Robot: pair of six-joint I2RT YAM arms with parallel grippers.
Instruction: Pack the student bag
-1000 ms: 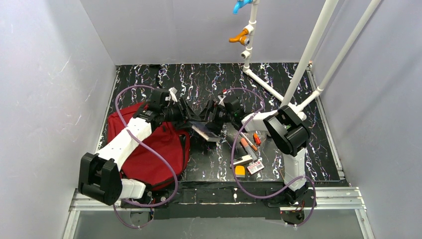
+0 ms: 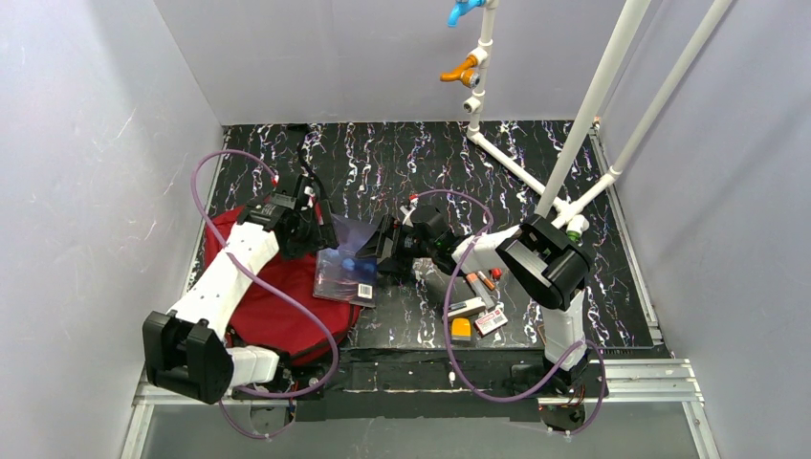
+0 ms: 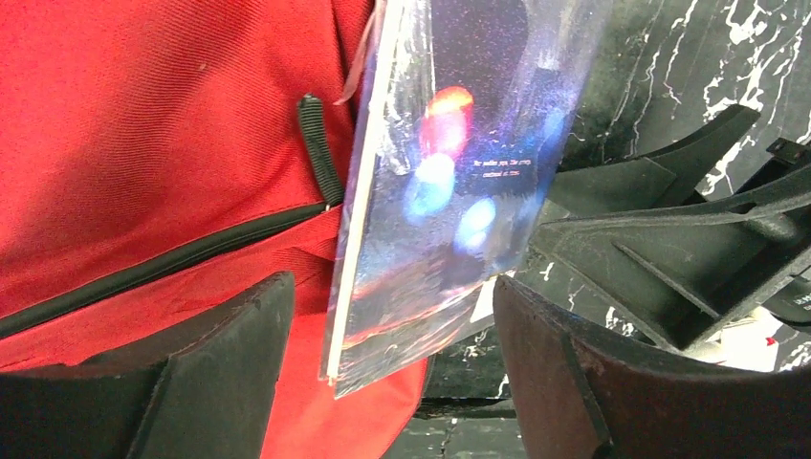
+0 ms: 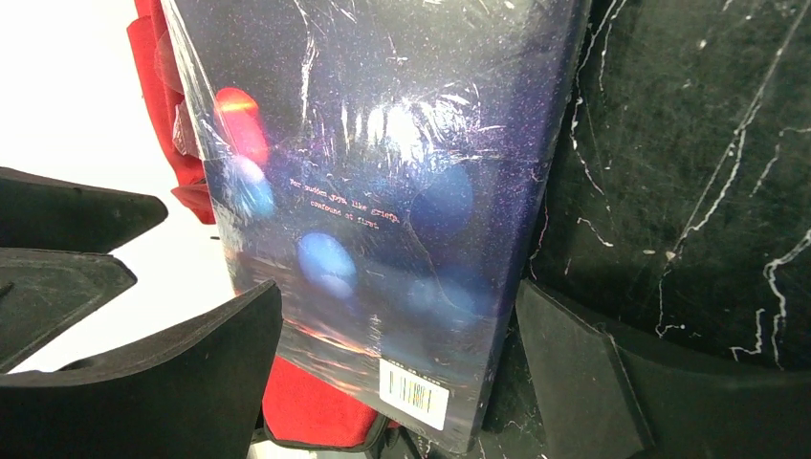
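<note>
A dark blue, plastic-wrapped book (image 2: pixel 342 263) lies across the right edge of the red bag (image 2: pixel 287 296), its barcode side up. In the left wrist view the book (image 3: pixel 459 182) leans over the bag's black zipper (image 3: pixel 172 263). My left gripper (image 2: pixel 323 234) is over the bag at the book's left side, its fingers apart; nothing shows clamped between them. At the book's right edge stands my right gripper (image 2: pixel 371 244), open. The right wrist view shows the book (image 4: pixel 373 191) behind its spread fingers; contact there cannot be judged.
Right of the bag lie a yellow item (image 2: pixel 461 327), a white box (image 2: pixel 492 321), another small box (image 2: pixel 466 307) and pen-like items (image 2: pixel 479 287). White pipes (image 2: pixel 601 105) stand at the right. The back of the dark table (image 2: pixel 383 148) is clear.
The book, earlier tilted between both grippers right of the bag, now lies further left over the bag's edge. Both grippers have moved left, and the left one stands away from the right.
</note>
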